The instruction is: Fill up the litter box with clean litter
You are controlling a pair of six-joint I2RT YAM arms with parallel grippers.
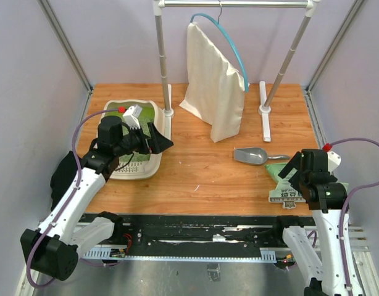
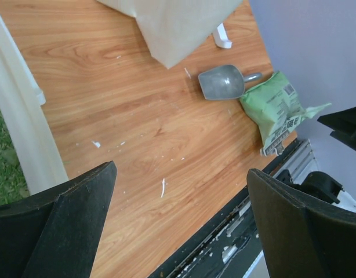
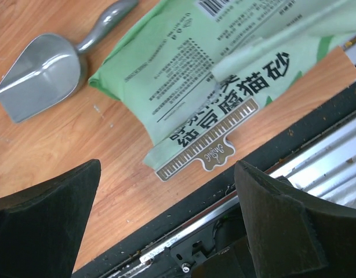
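Note:
The beige litter box [image 1: 154, 163] stands at the left with green litter inside, partly covered by my left arm. Above its right rim, my left gripper [image 1: 162, 140] is open and empty. At the right lies the green litter bag [image 3: 166, 75], its mouth closed by a toothed clip [image 3: 208, 139] with a small tab. My right gripper [image 1: 291, 171] hovers over the bag, open, and nothing is between its fingers. A grey metal scoop [image 1: 251, 155] rests on the wooden table to the left of the bag, its handle towards the bag.
A white rack [image 1: 268, 111] stands at the back, with a cream cloth [image 1: 214, 86] hanging from a blue hanger [image 1: 229, 40]. Bare wooden table [image 1: 195, 191] lies between box and bag, with a few small white scraps.

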